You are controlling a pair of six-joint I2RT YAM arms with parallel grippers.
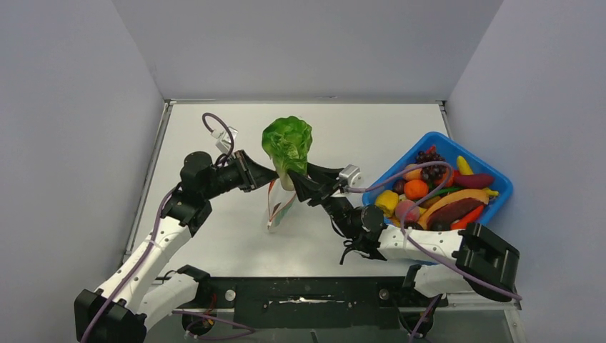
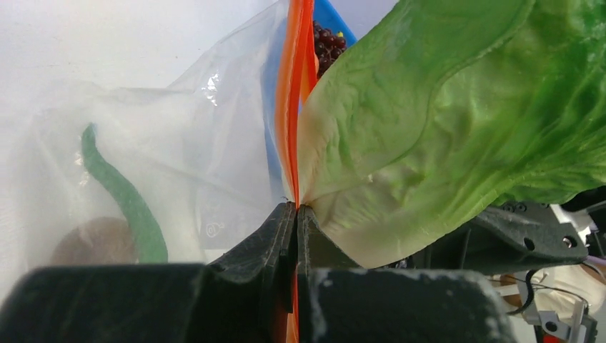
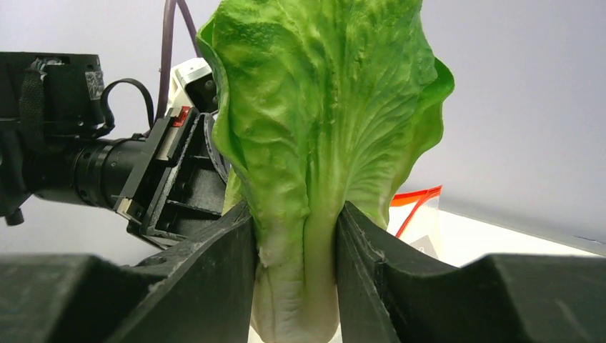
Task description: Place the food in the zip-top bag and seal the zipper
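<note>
A leafy green lettuce [image 1: 287,143] hangs above the middle of the table, its pale stem end down. My right gripper is shut on that stem. The clear zip top bag [image 2: 171,157], edged in orange, has its rim pinched by my left gripper, which is shut on it. Inside the bag a green pepper [image 2: 125,193] and a brownish round item [image 2: 96,243] show through the plastic. In the left wrist view the lettuce lies against the bag's orange rim; from above it covers much of the bag's mouth, so how far that gapes cannot be told.
At the right a blue bin [image 1: 502,175] holds several toy fruits and vegetables, with the right arm [image 1: 421,244] reaching past its front. The white table [image 1: 207,246] is bare around the bag and toward the back.
</note>
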